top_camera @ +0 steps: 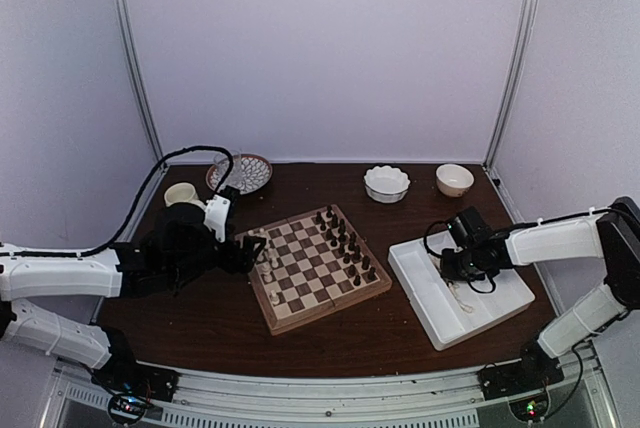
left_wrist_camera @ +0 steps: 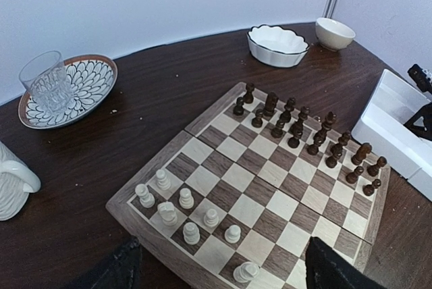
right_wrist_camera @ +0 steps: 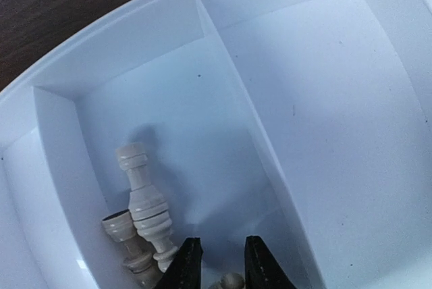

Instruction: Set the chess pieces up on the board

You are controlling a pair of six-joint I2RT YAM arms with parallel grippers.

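Note:
The wooden chessboard (top_camera: 320, 264) lies in the middle of the table. Two rows of dark pieces (left_wrist_camera: 295, 127) line its right side, and several white pieces (left_wrist_camera: 192, 233) stand upright near its left edge. Over that left edge hovers my left gripper, its fingers wide apart and nothing between them. My right gripper is down in the white tray (right_wrist_camera: 260, 123), fingers apart, with the rounded top of a pale piece (right_wrist_camera: 232, 281) showing between the tips. Two white pieces lie beside it along the divider, one of them a longer piece (right_wrist_camera: 147, 204).
Behind the board are a patterned plate (top_camera: 257, 172) with a glass on it, a white mug (top_camera: 181, 194), a fluted bowl (top_camera: 386, 184) and a plain bowl (top_camera: 454, 180). Thin dividers split the tray. Table between board and bowls is bare.

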